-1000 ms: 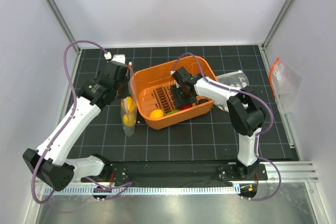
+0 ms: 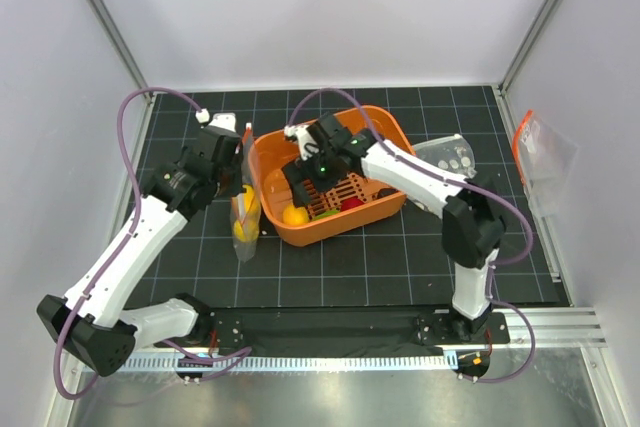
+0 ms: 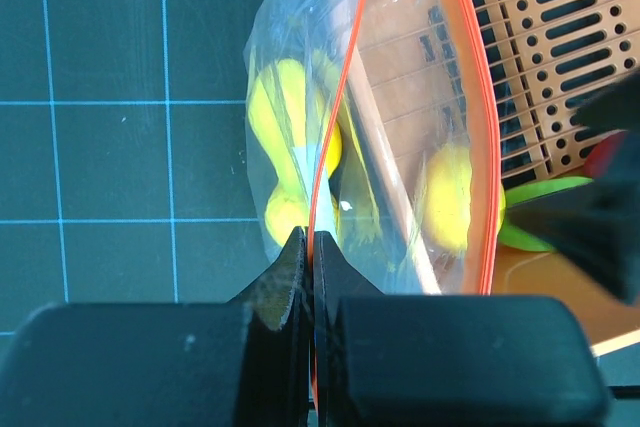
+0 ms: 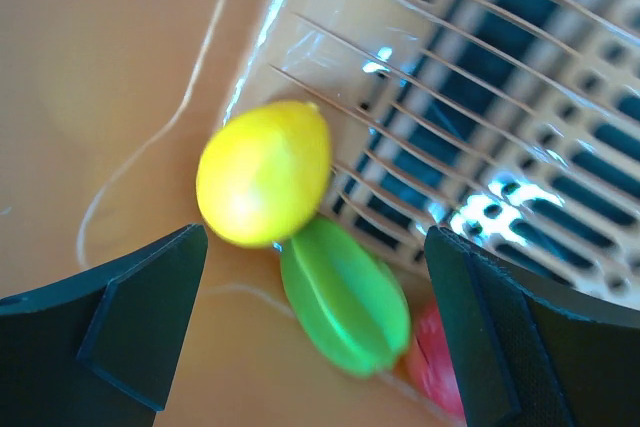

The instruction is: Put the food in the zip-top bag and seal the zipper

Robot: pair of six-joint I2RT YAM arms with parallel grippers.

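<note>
A clear zip bag point(image 3: 270, 37) with red zipper edge stands left of the orange basket, holding yellow food point(image 3: 275, 107); my left gripper is shut on that red zipper edge. My right gripper is open over the basket point(image 2: 330, 232), above a yellow ball-like fruit point(image 4: 262, 172), with nothing between its fingers. Beside the fruit lie a green food point(image 4: 340, 292) and a red one point(image 4: 435, 357), partly hidden by a finger.
Another clear bag point(image 2: 445, 155) lies flat right of the basket, partly hidden by the right arm. The dark tiled mat is clear in front of the basket.
My right gripper has moved left across the basket from near the red food to over the yellow fruit. The left arm has shifted only slightly.
</note>
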